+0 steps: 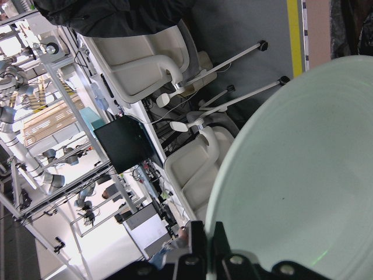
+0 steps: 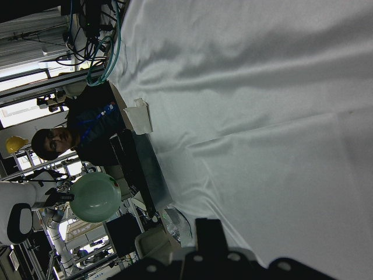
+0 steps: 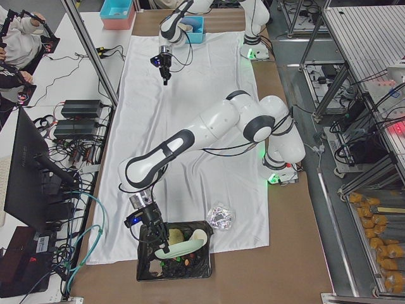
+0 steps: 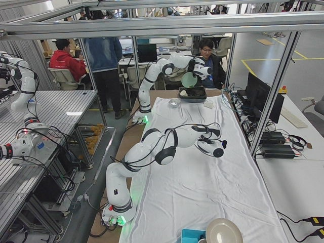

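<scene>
A pale green plate [image 4: 189,79] is raised on edge above the black crate [image 3: 145,266], with my left gripper shut on its rim; it fills the right of the left wrist view and also shows in the right wrist view [image 2: 95,197]. In the camera left view a yellowish item and a cream item lie in the crate. My right gripper hangs over the white cloth [image 2: 268,175]; its fingertips appear close together at the bottom of the right wrist view, with no object visible at them.
A crinkled clear bag [image 3: 220,216] lies beside the crate. A blue bin [image 4: 191,235] and beige plate [image 4: 224,234] sit at the other end of the table. The cloth between is clear. A seated person [image 4: 207,55] is behind the crate.
</scene>
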